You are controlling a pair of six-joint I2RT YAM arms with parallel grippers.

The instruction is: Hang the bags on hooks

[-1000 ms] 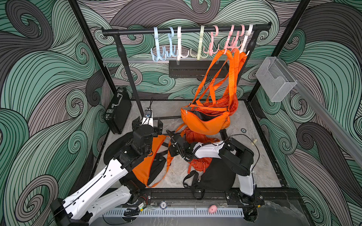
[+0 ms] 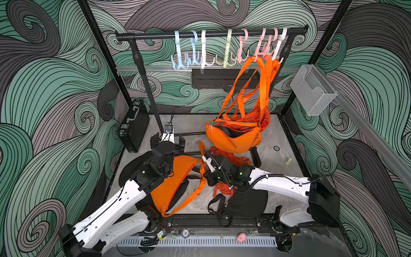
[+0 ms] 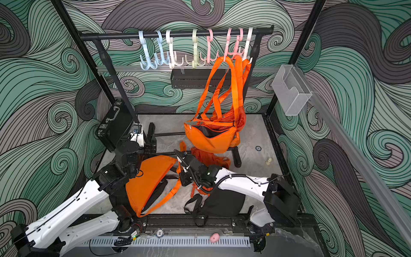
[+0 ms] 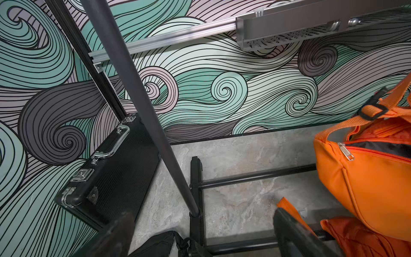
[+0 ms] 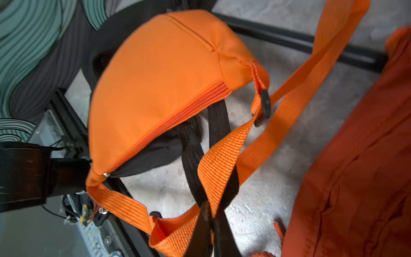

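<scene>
An orange-and-black bag (image 2: 173,180) lies on the floor at front left, its orange strap (image 5: 220,171) looping toward my right gripper. In the right wrist view the fingertips come together on that strap, its webbing running down into them. My left gripper stands open and empty, with black fingers (image 4: 295,231) spread wide; from above it is over the far left end of the bag. Several pastel hooks hang from the black rail (image 2: 149,35). Another orange bag (image 2: 237,139) hangs by its straps at the right end, near a pink hook (image 2: 260,42).
Red-orange fabric (image 5: 355,180) and a black bag (image 2: 246,203) lie near the right arm. A black case (image 2: 133,125) stands at left, a mesh holder (image 2: 313,90) at right. The left hooks, such as the light blue hook (image 2: 177,51), are bare.
My right gripper has shifted slightly right and toward the front, its elbow swinging far right. The floor bag's strap has moved right with it, and the bag has shifted slightly. The left arm is still.
</scene>
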